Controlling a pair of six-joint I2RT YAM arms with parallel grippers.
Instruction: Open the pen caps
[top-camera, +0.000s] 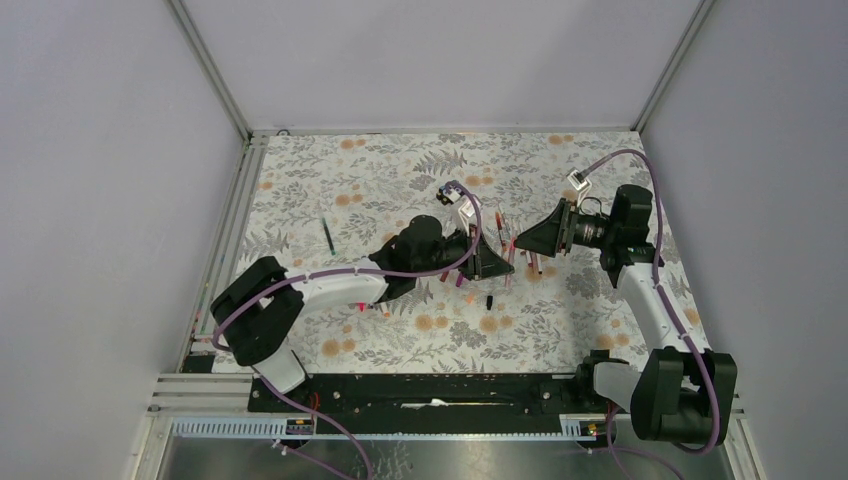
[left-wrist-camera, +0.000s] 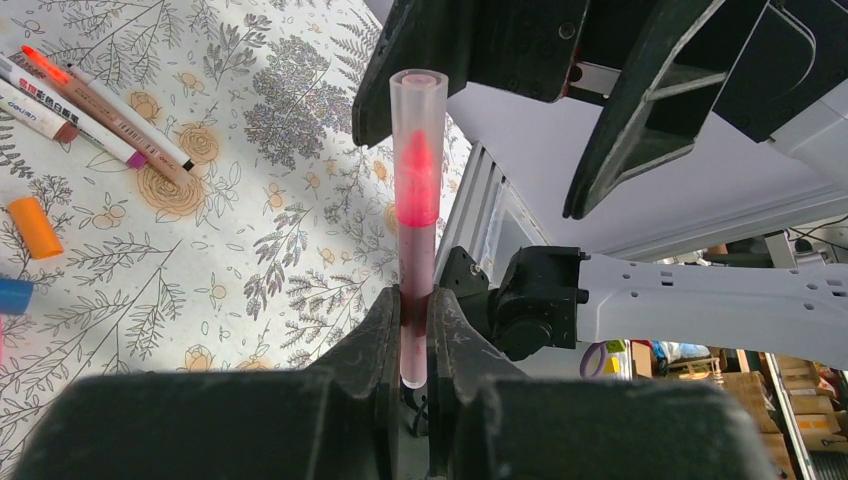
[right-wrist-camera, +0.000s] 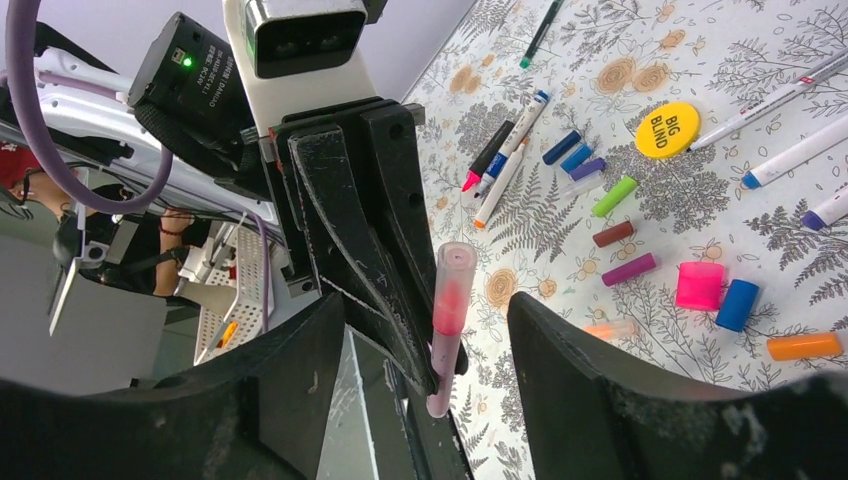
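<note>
My left gripper is shut on a pink pen (left-wrist-camera: 418, 190) held upright, its clear cap (left-wrist-camera: 418, 100) on top over a bright pink band. In the right wrist view the same pen (right-wrist-camera: 450, 310) stands between the open fingers of my right gripper, nearer the camera's far side. In the top view my two grippers face each other over the middle of the table (top-camera: 390, 170), the right one (top-camera: 525, 243) beside the pen's upper part.
Loose caps, such as a magenta one (right-wrist-camera: 628, 269) and a blue one (right-wrist-camera: 737, 305), lie on the table with several pens and a yellow round BIG BLIND piece (right-wrist-camera: 668, 130). The back of the table is mostly clear.
</note>
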